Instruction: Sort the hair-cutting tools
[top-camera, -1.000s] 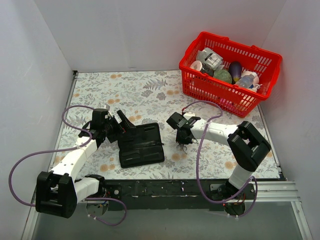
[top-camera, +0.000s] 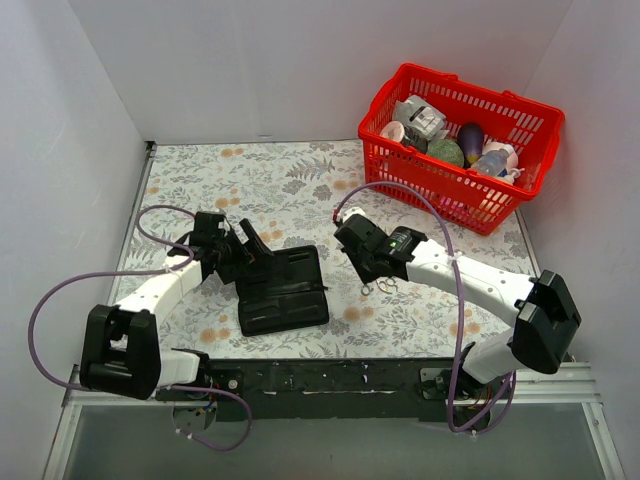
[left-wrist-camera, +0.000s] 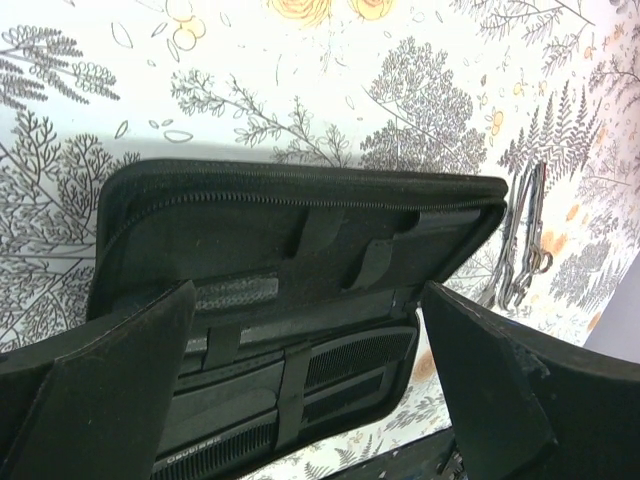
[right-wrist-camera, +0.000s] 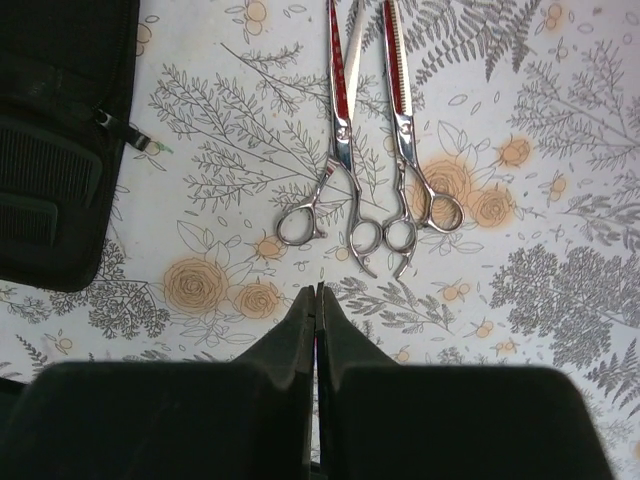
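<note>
An open black zip case (top-camera: 283, 318) lies at the table's middle left, with dark combs (left-wrist-camera: 360, 355) under straps inside. Two metal scissors lie on the cloth right of it: a pair with slightly parted blades (right-wrist-camera: 342, 150) and a closed, toothed pair (right-wrist-camera: 402, 130). In the top view, their ring handles (top-camera: 387, 286) show beside the right arm. My left gripper is open over the case, nothing in its fingers. My right gripper is shut, raised clear of both scissors; nothing distinct shows between its fingertips.
A red basket (top-camera: 440, 185) filled with bottles and other items stands at the back right. Floral cloth (top-camera: 290, 175) is clear behind the case. White walls enclose the table at the back and sides.
My right arm has lifted and drawn back from the scissors, baring their handles in the top view. My left arm has shifted slightly. The case has stayed put.
</note>
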